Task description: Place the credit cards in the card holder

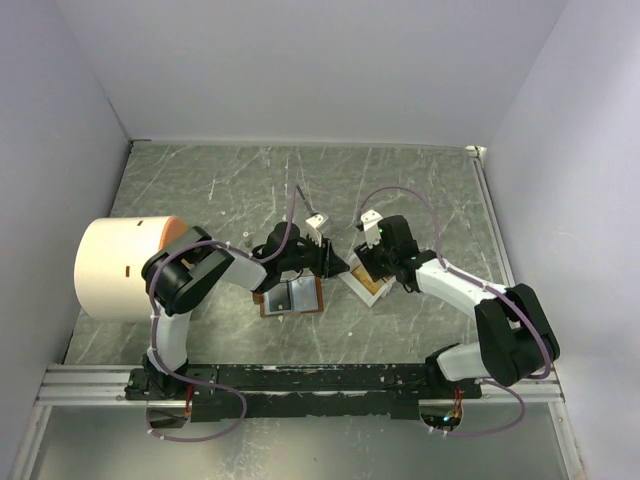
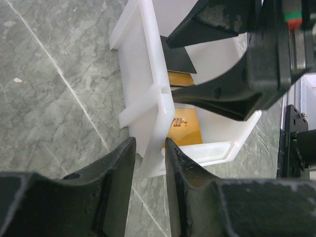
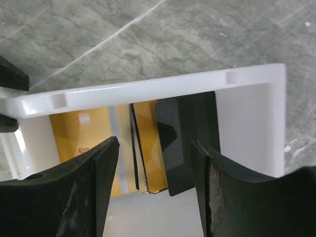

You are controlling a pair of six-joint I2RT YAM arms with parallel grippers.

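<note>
The open card holder (image 1: 304, 294), brown-edged with a dark half and a pale half, lies flat left of centre in the top view. A white box (image 3: 148, 91) beside it holds the cards: a black card (image 3: 197, 123), an orange card (image 3: 149, 148) and a gold card (image 3: 74, 136). My right gripper is open over the box, its fingertips still above the cards and nothing gripped. At the box's corner, the fingers of my left gripper stand part open on either side of its white wall; whether both touch it, I cannot tell.
The two grippers are close together at the box, and the right one's dark fingers (image 2: 217, 94) reach into it in the left wrist view. A large white-and-orange cylinder (image 1: 125, 268) stands at the left. The back of the grey table (image 1: 400, 165) is clear.
</note>
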